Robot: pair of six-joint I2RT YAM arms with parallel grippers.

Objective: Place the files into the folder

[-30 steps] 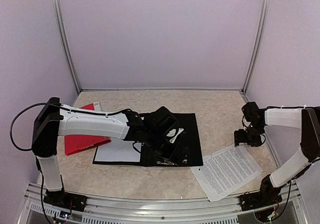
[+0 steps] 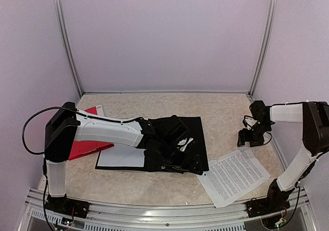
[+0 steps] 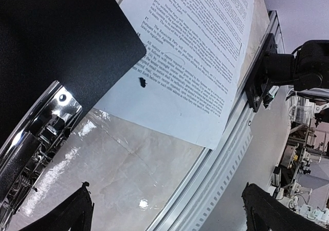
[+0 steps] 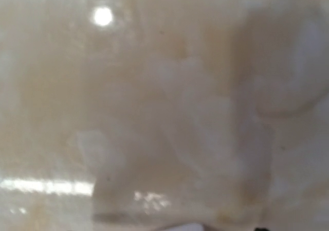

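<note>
A printed sheet [image 2: 231, 179] [image 3: 180, 71] lies on the table at the lower right, its left corner reaching under the right edge of the open black folder [image 2: 190, 130] [image 3: 61, 30]. The folder holds white paper on its left half and a metal clip [image 3: 43, 138]. My left gripper [image 2: 187, 166] is open above the folder's lower right corner, nothing between its fingers. My right gripper [image 2: 249, 138] is low at the sheet's upper end; it looks too small to judge whether it is open or shut, and the right wrist view shows mainly blurred tabletop.
A red folder [image 2: 82, 148] lies at the left, partly behind my left arm. The table is clear at the back. Walls and metal rails [image 3: 200, 174] bound the workspace, including along the front edge.
My left gripper has moved slightly right and toward the front over the folder's corner. My right arm has moved slightly toward the back in the top view. The sheet looks unmoved.
</note>
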